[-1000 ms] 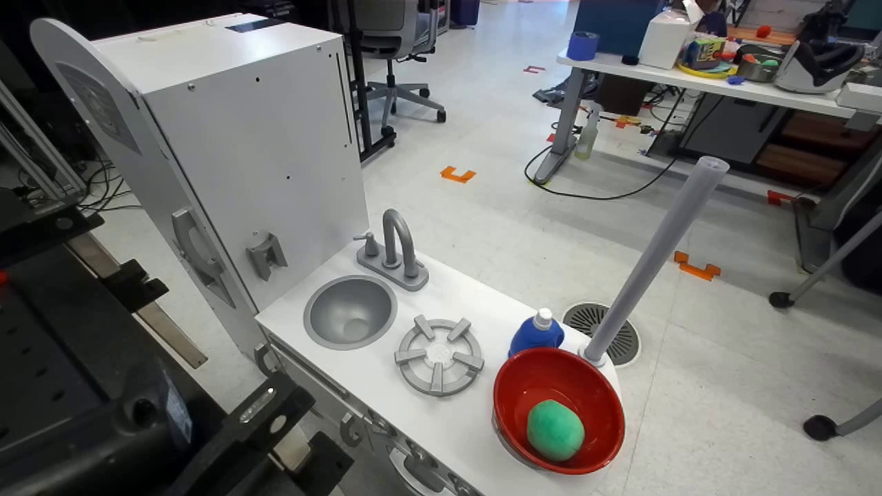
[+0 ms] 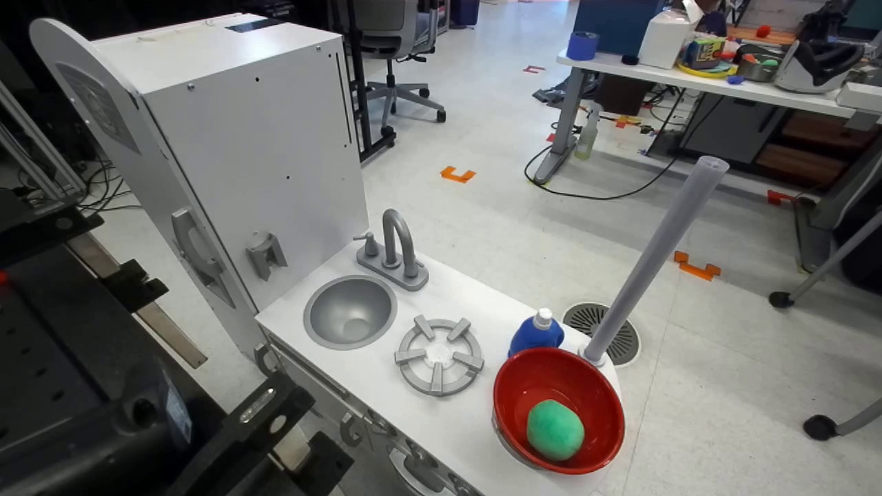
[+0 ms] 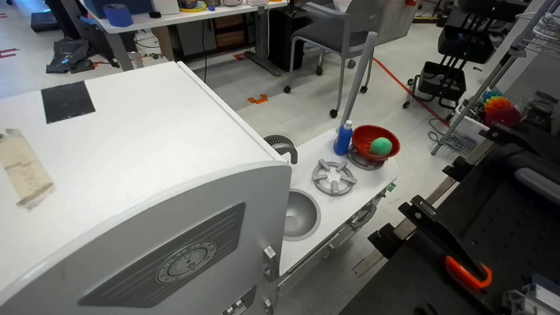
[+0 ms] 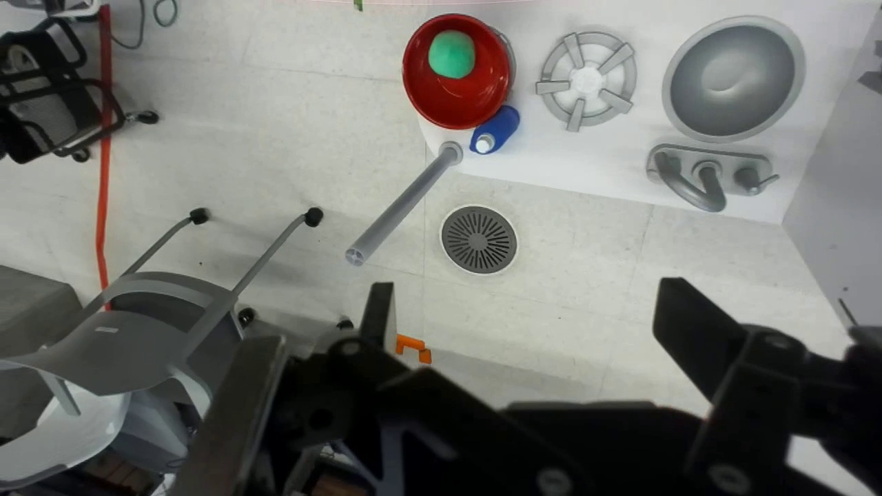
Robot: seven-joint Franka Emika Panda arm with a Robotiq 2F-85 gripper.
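Note:
A red bowl (image 2: pixel 513 388) rests on the burner at the rounded end of the white toy kitchen counter (image 2: pixel 355 393), with a green ball (image 2: pixel 555 430) lying inside it. Close beside the bowl stands a blue bottle (image 3: pixel 342 139) with a white cap, upright. In the wrist view the bowl (image 4: pixel 419 87) and ball (image 4: pixel 451 54) appear near the top. My gripper is open, its two black fingers wide apart with only floor visible between them. Neither exterior view shows its fingers clearly.
A bare burner (image 2: pixel 439 356) and a grey sink (image 2: pixel 349 311) with a faucet (image 2: pixel 397 248) take up the rest of the counter. A tall white cabinet (image 2: pixel 256 157) borders the sink end. Behind the bowl, a grey post (image 2: pixel 657 256) rises from the counter's corner.

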